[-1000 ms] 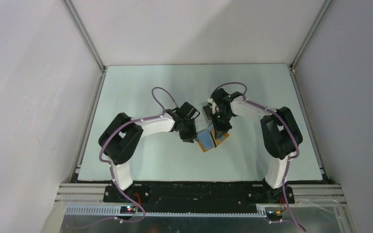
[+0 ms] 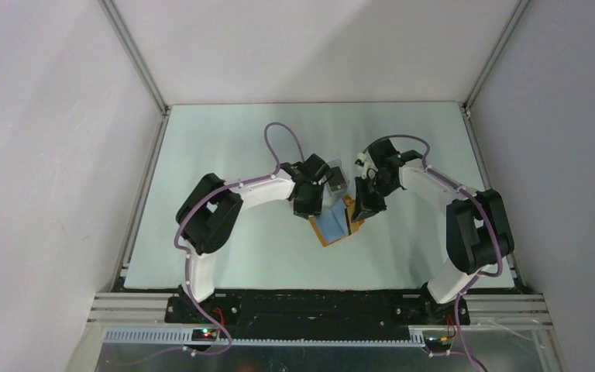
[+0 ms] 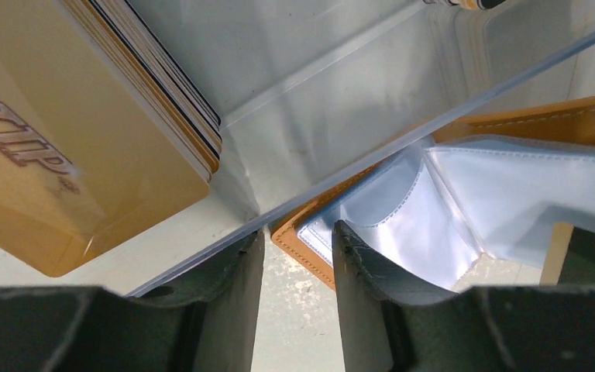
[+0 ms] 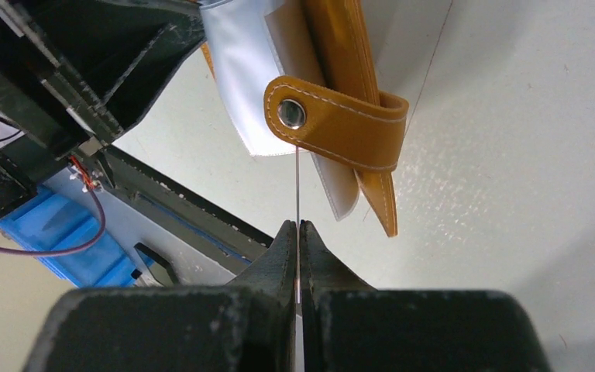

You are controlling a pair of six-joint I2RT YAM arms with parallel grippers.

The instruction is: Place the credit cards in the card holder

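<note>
The brown card holder (image 2: 328, 240) lies opened on the table, its bluish-white pockets (image 3: 403, 225) showing. Its strap with a metal snap (image 4: 341, 124) faces my right gripper. That gripper is shut on a thin flat thing, apparently a credit card (image 4: 297, 182) seen edge-on, whose far end reaches the holder below the strap. Near the holder's left corner, my left gripper is part open; whether the corner lies between its fingers cannot be told. A stack of gold credit cards (image 3: 85, 155) stands in a clear box in the left wrist view.
The clear box (image 3: 356, 77) sits right behind the holder, and its rim crosses in front of it in the left wrist view. Dark-faced cards (image 2: 336, 180) show in it from above. The table in front of the holder (image 2: 333, 267) is clear.
Over the last second, my left gripper has moved slightly right and toward the holder's corner. The right gripper shifted right. The holder's right flap has shifted.
</note>
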